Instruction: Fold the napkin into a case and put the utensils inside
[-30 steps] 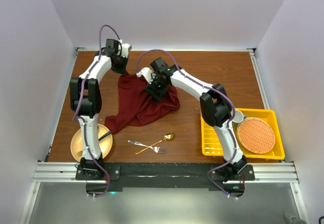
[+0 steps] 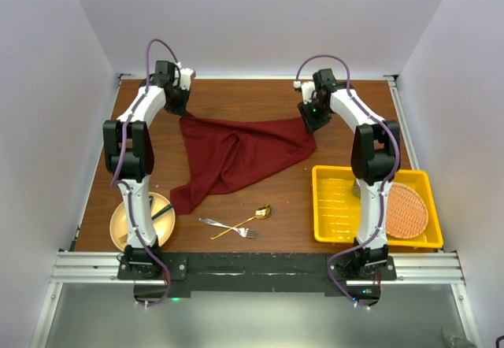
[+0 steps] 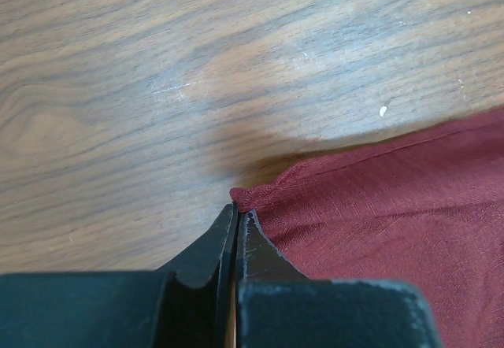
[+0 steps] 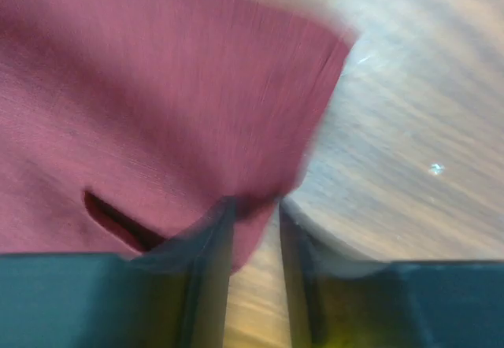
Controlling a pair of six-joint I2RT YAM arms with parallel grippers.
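The dark red napkin (image 2: 250, 153) lies spread across the middle of the table with a few wrinkles, its long edge running between my two grippers. At its upper left corner, my left gripper (image 2: 186, 113) is shut, and the left wrist view shows the cloth corner (image 3: 264, 198) pinched at the tips. My right gripper stands part open over the right side of the napkin, a gap between its fingers with cloth in or below it; that view is blurred. A gold spoon (image 2: 262, 212) and a silver fork (image 2: 247, 233) lie crossed below the cloth.
A cream plate (image 2: 119, 226) with a dark-handled utensil (image 2: 162, 211) stands lower left, partly under the left arm. The yellow tray (image 2: 331, 226), holding a round woven mat (image 2: 405, 210), fills the lower right. Bare table shows above and right of the napkin.
My right gripper has moved far right, and the napkin's right side is now drawn out that way, flatter than before. The left gripper has shifted slightly left with its corner. The right fingers' earlier state is unclear.
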